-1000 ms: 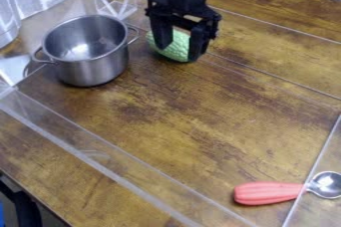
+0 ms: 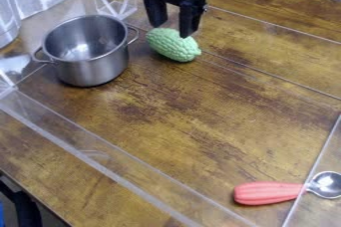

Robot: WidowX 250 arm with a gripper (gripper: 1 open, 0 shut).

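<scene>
My black gripper hangs at the top centre, over the back part of the wooden table, with its fingers pointing down. Just below it a green, bumpy corn-like object lies on the table, right of a steel pot. The pot is empty, with a handle at each side. Whether the fingers are apart or closed on anything is hard to make out; the green object rests below them.
A red-handled scoop lies at the front right. Part of a clear plastic panel is at the left edge beside the pot. The middle of the table is clear.
My gripper has moved up and back, away from the green object, which now shows more fully below it. The pot and scoop are unmoved.
</scene>
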